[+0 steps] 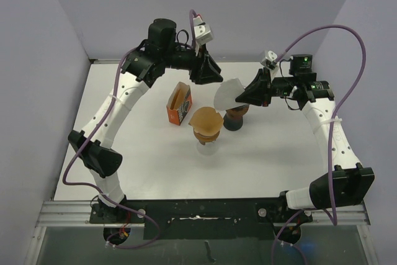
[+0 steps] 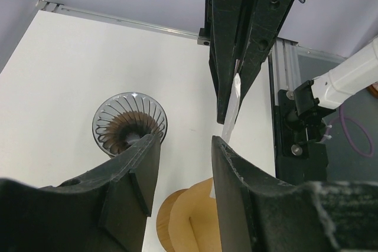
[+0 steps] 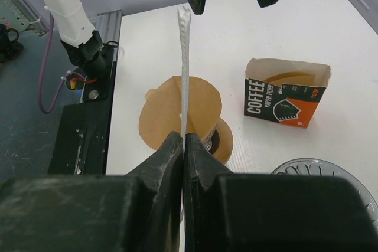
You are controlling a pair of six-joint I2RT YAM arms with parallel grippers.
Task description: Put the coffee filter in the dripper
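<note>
A white paper filter [image 1: 227, 96] hangs above the table, pinched at its right side by my right gripper [image 1: 244, 96]. Edge-on, the filter [image 3: 185, 69] is a thin upright strip rising from the right fingertips. Nearby, my left gripper is open with its fingers apart; the filter's edge [image 2: 233, 107] passes by one finger, not between the two. The ribbed clear dripper [image 2: 131, 101], brown inside, stands on the table. From above, the dripper [image 1: 236, 121] on its dark base is partly hidden beneath the right gripper.
A brown paper filter [image 1: 206, 120] sits in a second holder with a clear bottom [image 1: 208, 148], just in front of the grippers. The orange and black coffee filter box [image 1: 179, 105] stands open at the left. Table space is clear at front and sides.
</note>
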